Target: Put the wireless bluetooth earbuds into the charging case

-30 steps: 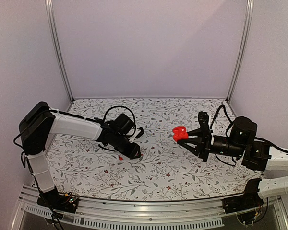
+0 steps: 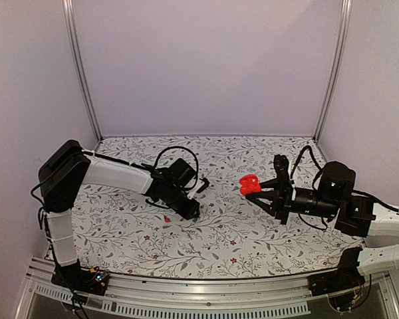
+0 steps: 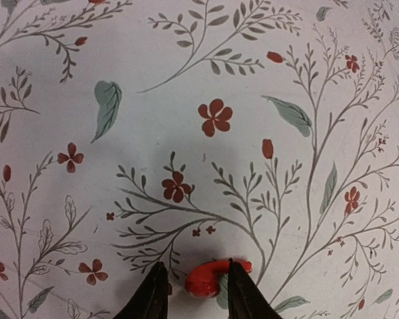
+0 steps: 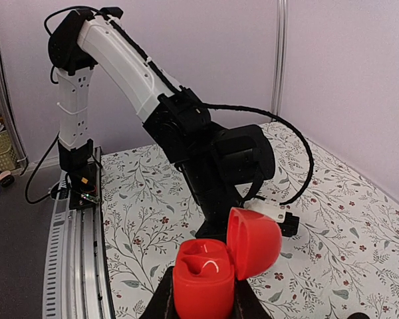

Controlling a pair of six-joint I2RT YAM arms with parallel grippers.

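My right gripper (image 2: 266, 197) is shut on the red charging case (image 4: 203, 282), held above the table with its lid (image 4: 254, 242) raised. My left gripper is low at the table, its part-open fingers either side of a red earbud (image 3: 203, 282), which lies on the patterned surface; in the top view that earbud is mostly hidden under the gripper. A small red piece (image 2: 167, 219), likely the other earbud, lies left of the left gripper in the top view.
The floral table (image 2: 226, 246) is otherwise largely clear, with walls at the back and sides and a metal rail (image 2: 206, 282) along the front edge.
The left arm has moved slightly to the right over the last second. The right gripper and the case have stayed still.
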